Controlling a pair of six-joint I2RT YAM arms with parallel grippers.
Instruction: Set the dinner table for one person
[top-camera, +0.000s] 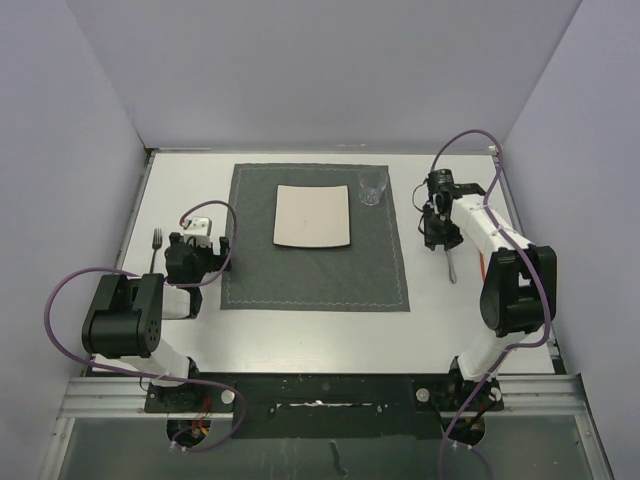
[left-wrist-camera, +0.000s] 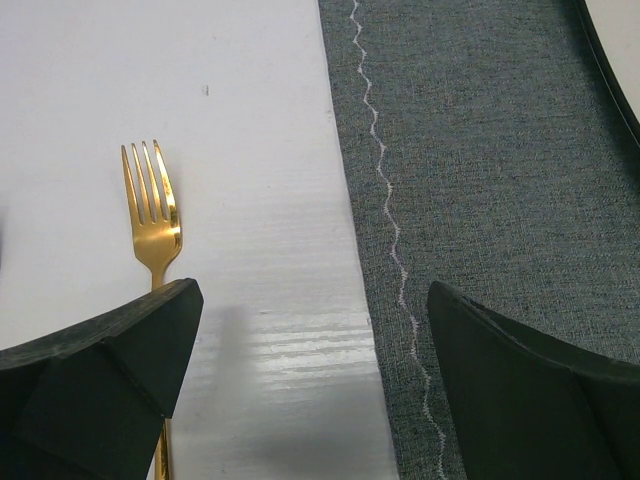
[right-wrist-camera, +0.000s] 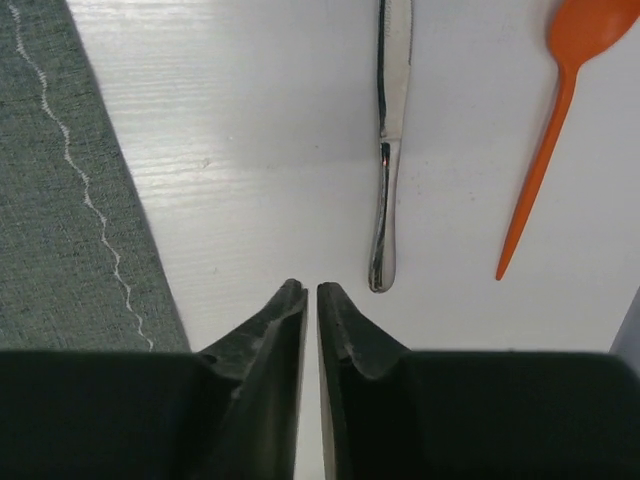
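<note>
A square cream plate (top-camera: 312, 215) sits near the middle of the dark placemat (top-camera: 312, 285), with a clear glass (top-camera: 372, 188) at its upper right. The gold fork (left-wrist-camera: 154, 235) lies on bare table left of the mat. Over the mat's left edge, my left gripper is open and empty; its left finger hides part of the fork's handle. Right of the mat lie a silver knife (right-wrist-camera: 390, 150) and an orange spoon (right-wrist-camera: 540, 150). My right gripper's (right-wrist-camera: 312, 290) fingertips are close together, a narrow empty gap between them, left of the knife's handle end.
White table (top-camera: 310, 340) shows bare in front of the mat and between mat and cutlery on both sides. Walls rise close beyond the left, right and back edges. Purple cables (top-camera: 130, 270) loop along both arms.
</note>
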